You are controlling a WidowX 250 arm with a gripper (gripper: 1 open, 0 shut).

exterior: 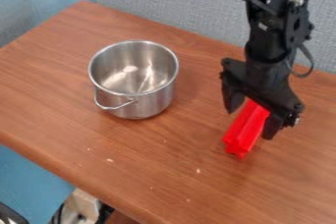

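A red bar-shaped object (243, 134) lies on the wooden table toward the right. My black gripper (251, 112) is open over its far end, one finger on each side, partly hiding it; whether the fingers touch it I cannot tell. A steel pot (133, 95) with a wire handle stands left of it.
The wooden table (144, 169) has free room in front and at the far left. A grey padded wall (151, 2) runs along the back. The table's left front edge drops to a blue surface and some clutter.
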